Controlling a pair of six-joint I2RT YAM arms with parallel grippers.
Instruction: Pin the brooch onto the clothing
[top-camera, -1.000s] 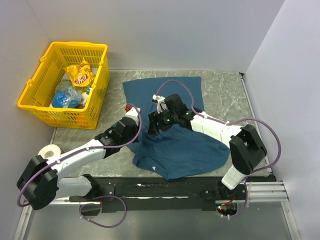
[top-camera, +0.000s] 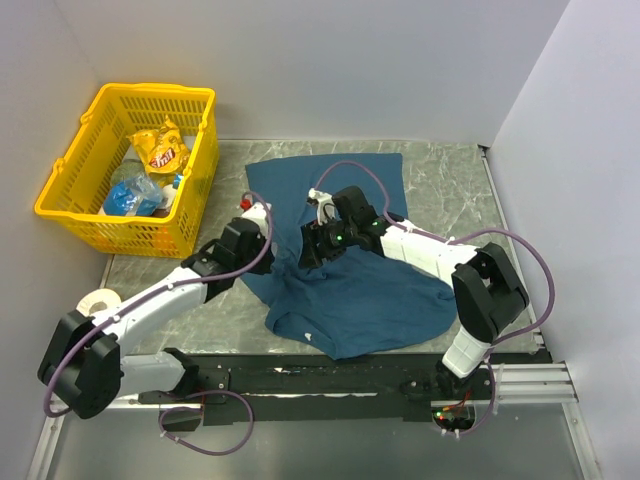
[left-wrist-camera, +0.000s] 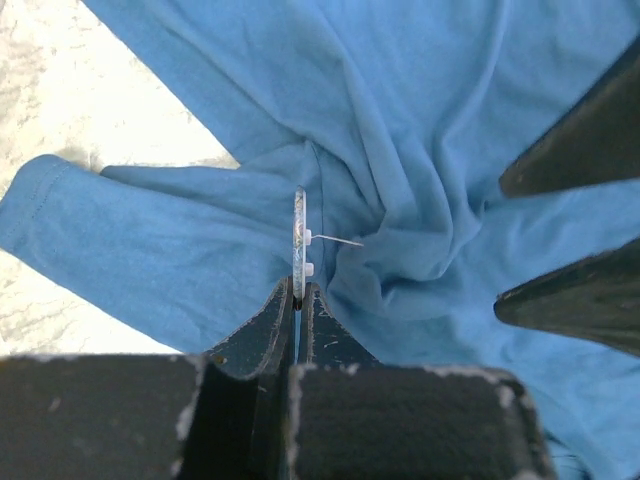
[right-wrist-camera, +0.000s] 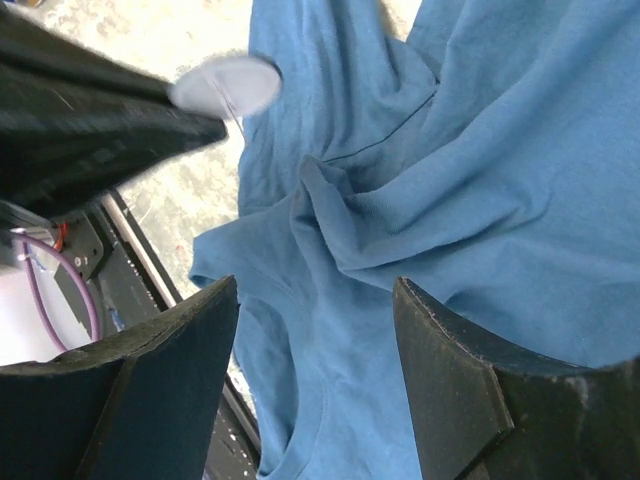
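The brooch (left-wrist-camera: 299, 238) stands edge-on in the left wrist view, its thin pin swung out to the right over the blue clothing (left-wrist-camera: 230, 220). My left gripper is shut on the brooch. In the right wrist view the brooch's grey oval face (right-wrist-camera: 228, 86) shows blurred at upper left, apart from the cloth. My right gripper is open above a raised fold (right-wrist-camera: 335, 220), its fingertips apart with nothing held between them. From above, both grippers face each other over the clothing's left part, and the brooch is hard to make out.
A yellow basket (top-camera: 205, 160) with snack packs stands at the back left. A roll of tape (top-camera: 99, 302) lies near the left wall. Bare grey tabletop (top-camera: 450, 185) shows around the clothing, mostly at the right.
My left gripper has shifted left, away from the right one, still with the brooch. The cloth's left corner now shows lower beside it. The right arm has hardly moved.
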